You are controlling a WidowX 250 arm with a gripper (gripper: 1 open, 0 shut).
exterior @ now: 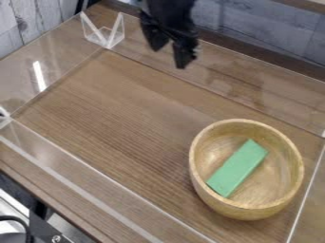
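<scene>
My gripper (169,47) is at the top of the view, fingers pointing down over the wooden table, open with nothing visible between them. A wooden bowl (282,186) sits at the lower right, holding a green rectangular block (235,166) that lies diagonally. The gripper is well away from the bowl, above and to its left.
A clear V-shaped plastic stand is at the back left. The middle and left of the wooden table (102,142) are clear. Dark cables show at the lower left corner.
</scene>
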